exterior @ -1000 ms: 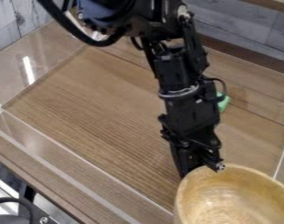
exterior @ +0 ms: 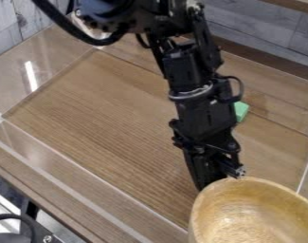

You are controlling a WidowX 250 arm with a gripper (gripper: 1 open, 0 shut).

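Note:
The black robot arm reaches down from the top to the gripper [exterior: 220, 173], which is shut, with nothing visible between its fingers. Its tip is at the rim of a large pale yellow bowl [exterior: 255, 220] at the bottom right; whether it touches the rim cannot be told. A small green object [exterior: 241, 112] lies behind the arm on the right, partly hidden.
The wooden table [exterior: 93, 123] is clear across its left and middle. A raised wooden edge or wall runs along the top right. Dark cables hang at the lower left corner.
The arm and gripper have shifted very slightly. The bowl and green object look unmoved.

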